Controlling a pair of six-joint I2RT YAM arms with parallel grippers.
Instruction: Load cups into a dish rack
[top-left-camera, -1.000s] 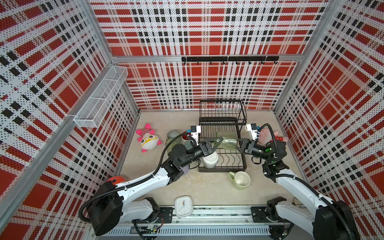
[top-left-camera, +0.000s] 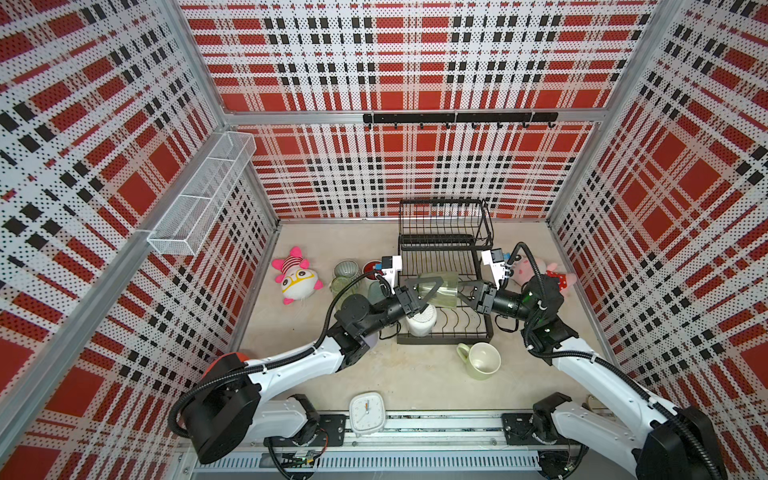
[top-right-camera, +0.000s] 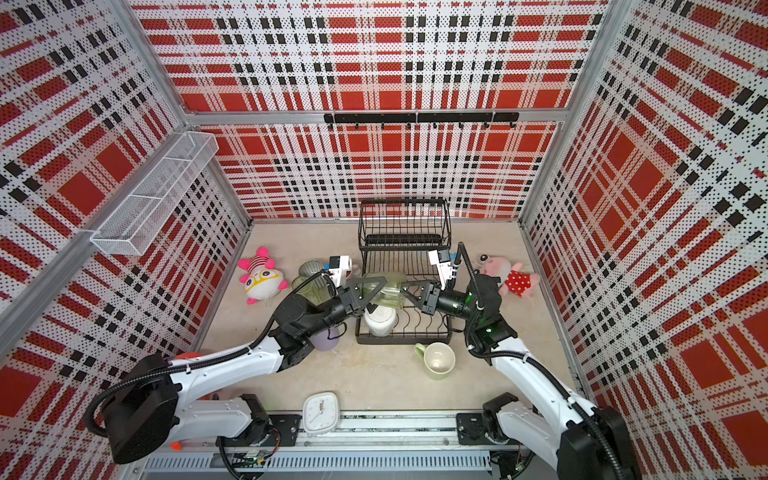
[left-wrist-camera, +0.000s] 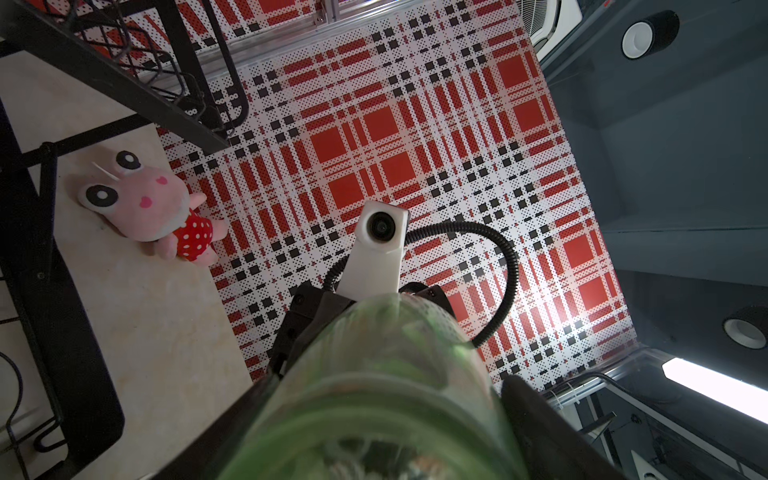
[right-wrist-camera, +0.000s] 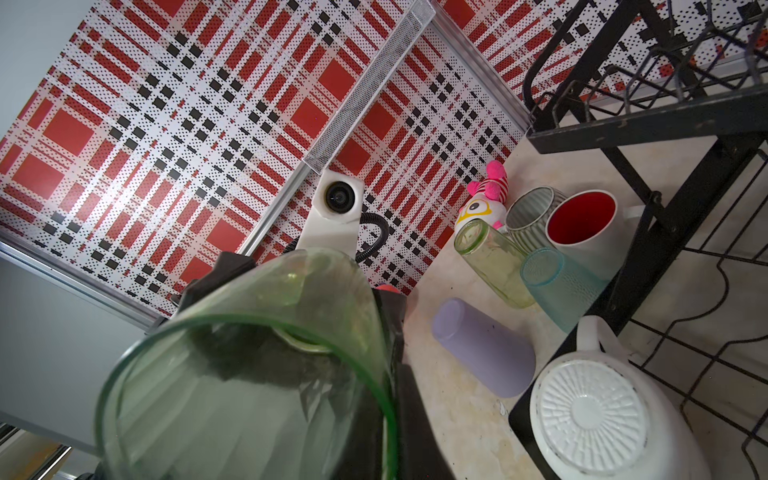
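Note:
Above the black dish rack (top-left-camera: 444, 336), a green ribbed glass (top-left-camera: 438, 289) lies sideways between my two grippers, filling the lower part of both wrist views. My right gripper (top-left-camera: 465, 289) is shut on it. My left gripper (top-left-camera: 424, 288) has its fingers around the glass from the other side, part open; contact is unclear. A white mug (right-wrist-camera: 608, 408) stands upside down in the rack. Left of the rack are a lavender cup (right-wrist-camera: 484, 348), a yellow-green glass (right-wrist-camera: 492, 264), a teal glass (right-wrist-camera: 560, 288), a ribbed cup (right-wrist-camera: 524, 224) and a red-lined mug (right-wrist-camera: 596, 244).
A pale green mug (top-left-camera: 482, 361) stands in front of the rack. Plush toys (top-left-camera: 297, 280) lie at either side of the rack. A small white clock (top-left-camera: 367, 412) sits at the front edge. The front-left counter is fairly clear.
The right gripper and green glass have shifted left, toward the left gripper, which now reaches further around the glass. The things on the counter have not moved.

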